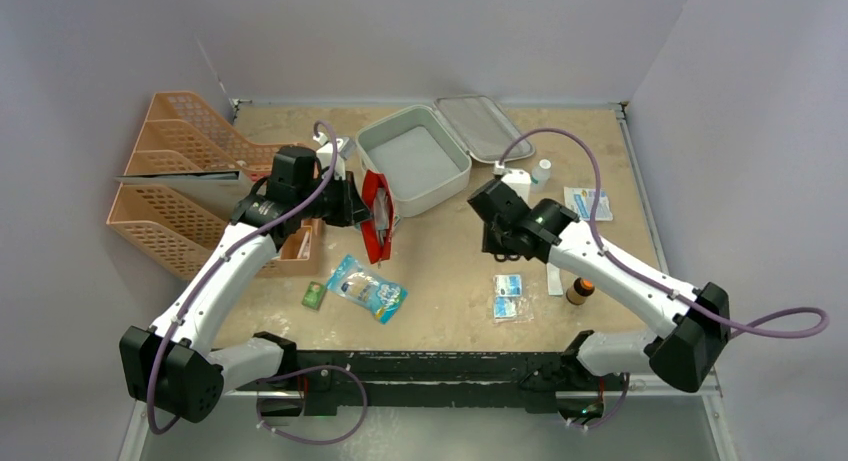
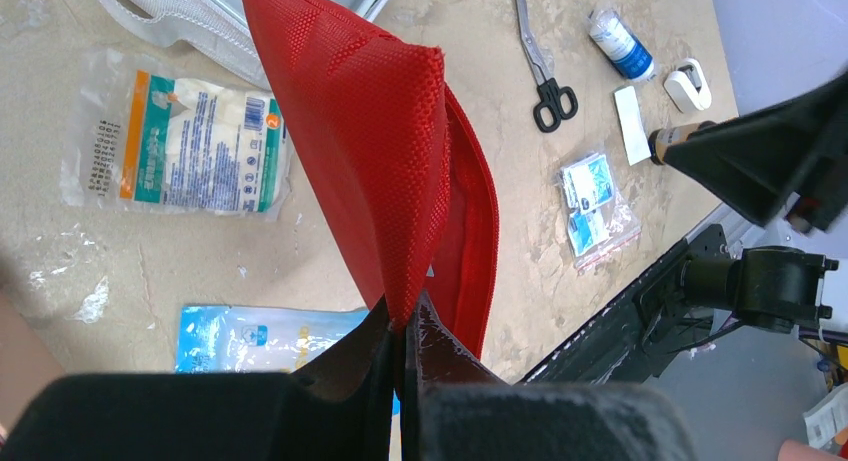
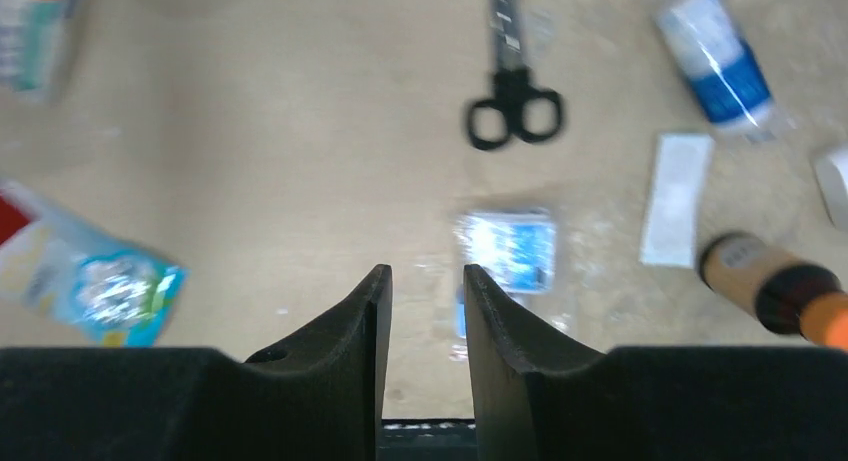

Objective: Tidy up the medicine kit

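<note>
A red pouch [image 1: 377,216] hangs upright from my left gripper, whose fingers are shut on its edge; the pouch's mouth gapes on one side. My right gripper is part open over the table, nothing between its fingers. Beyond it in the right wrist view lie black scissors [image 3: 512,106], a small bag of blue-and-white packets [image 3: 508,251], a white strip [image 3: 677,199], a brown bottle [image 3: 770,286] with an orange cap and a blue-labelled wrapped roll [image 3: 715,56]. The grey case [image 1: 413,159] stands open and empty behind the pouch.
A tan basket [image 1: 170,216] stands at the left. In front of the pouch lie a blue packet [image 1: 367,288] and a small green box [image 1: 314,295]. Another packet [image 1: 588,204] lies far right. The table's middle is mostly bare.
</note>
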